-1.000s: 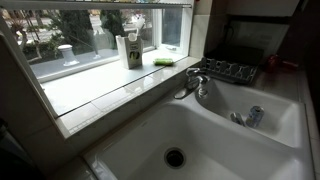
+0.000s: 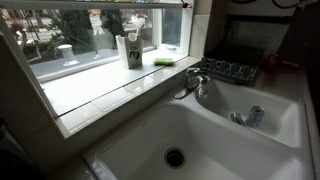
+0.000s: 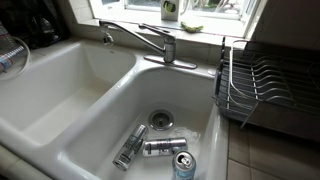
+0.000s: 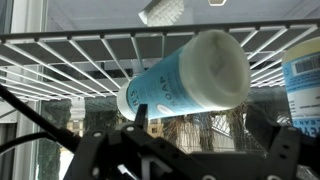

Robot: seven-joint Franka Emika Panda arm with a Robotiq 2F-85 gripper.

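Note:
In the wrist view my gripper is open, its dark fingers apart along the bottom of the picture. Just beyond them a white bottle with a pale blue soap label [image 4: 185, 78] lies tilted against a white wire rack [image 4: 60, 45]. Nothing shows clamped between the fingers, and whether either one touches the bottle I cannot tell. Another container, with a blue and yellow label [image 4: 305, 85], is cut off at the right edge. Neither exterior view clearly shows the gripper.
Several cans, one of them upright [image 3: 184, 165], are in one basin of the white double sink [image 3: 62, 160]. A faucet [image 3: 168, 45] stands behind it, with a dark dish rack [image 3: 265, 85] to the right. The other basin looks empty. A carton [image 2: 130, 50] stands on the windowsill.

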